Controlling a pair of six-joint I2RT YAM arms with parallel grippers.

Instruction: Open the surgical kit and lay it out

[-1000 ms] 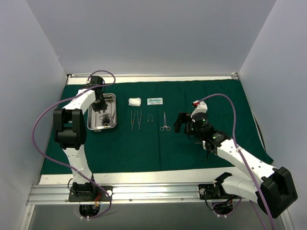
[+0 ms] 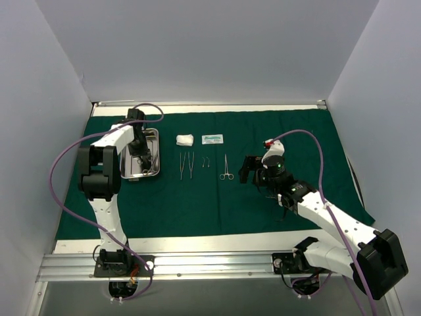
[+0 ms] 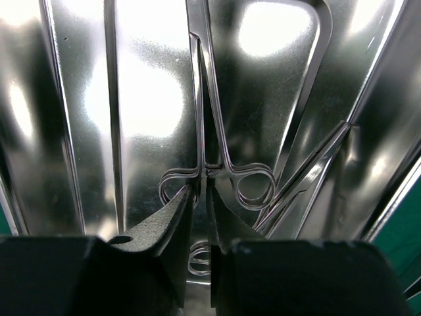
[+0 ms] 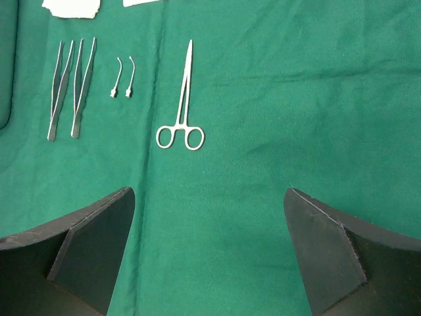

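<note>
My left gripper (image 2: 141, 153) is down in the steel tray (image 2: 151, 138). In the left wrist view its fingertips (image 3: 214, 201) meet at the rings of the clamp scissors (image 3: 220, 145); whether they grip it I cannot tell. Another instrument (image 3: 306, 178) lies to their right. My right gripper (image 2: 251, 168) hangs open and empty over the cloth. Laid out there are two tweezers (image 4: 82, 92), two small curved tips (image 4: 129, 79), scissors-like forceps (image 4: 181, 112), a white gauze stack (image 2: 185, 140) and a packet (image 2: 212, 139).
The green cloth (image 2: 316, 151) covers the table inside grey walls. Its middle front and right side are largely clear, apart from the right arm hanging over it.
Since a second ago my left gripper has moved slightly right and toward the front over the tray, lower onto the instruments. The right arm has not moved.
</note>
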